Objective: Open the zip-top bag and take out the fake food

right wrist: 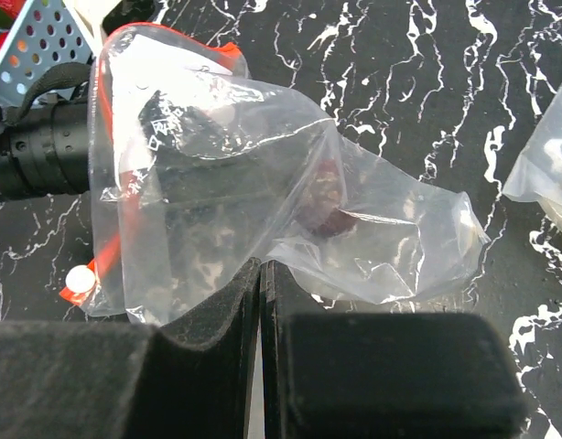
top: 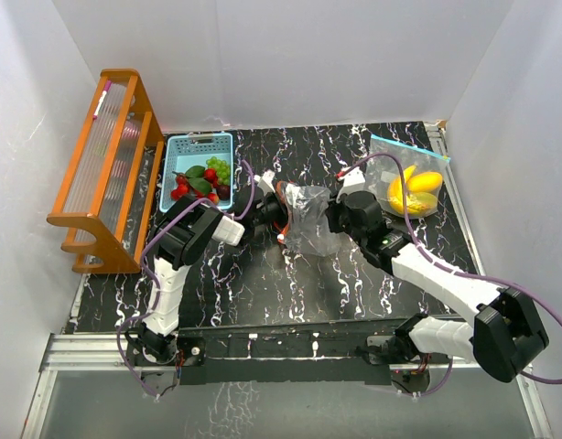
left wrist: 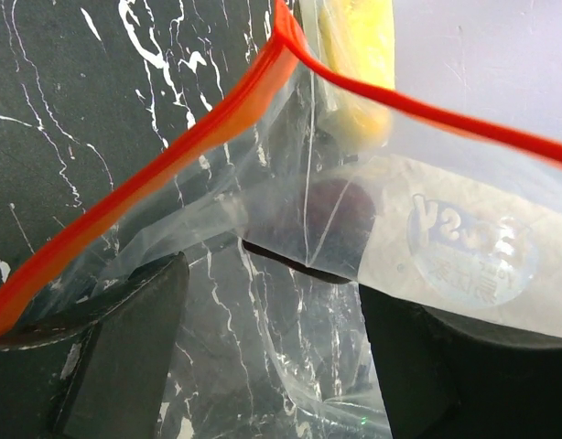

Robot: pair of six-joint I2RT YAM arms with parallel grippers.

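A clear zip-top bag with an orange-red rim (top: pixel 310 222) lies mid-table. Its mouth faces my left gripper (top: pixel 279 219), and the red zip edge (left wrist: pixel 144 197) crosses the left wrist view. The left fingers (left wrist: pixel 125 352) stand wide apart at the bag's mouth, nothing between them but loose film. Deeper in the bag, a dark red piece of fake food shows, blurred by the film; the right wrist view shows it as a reddish patch (right wrist: pixel 331 197). My right gripper is shut on the bag's clear plastic.
A blue basket (top: pixel 197 140) with several fake fruits stands at the back left, beside a wooden rack (top: pixel 125 165). Another zip bag holding yellow fake food (top: pixel 415 192) lies at the right, close to the right arm. The front middle of the table is clear.
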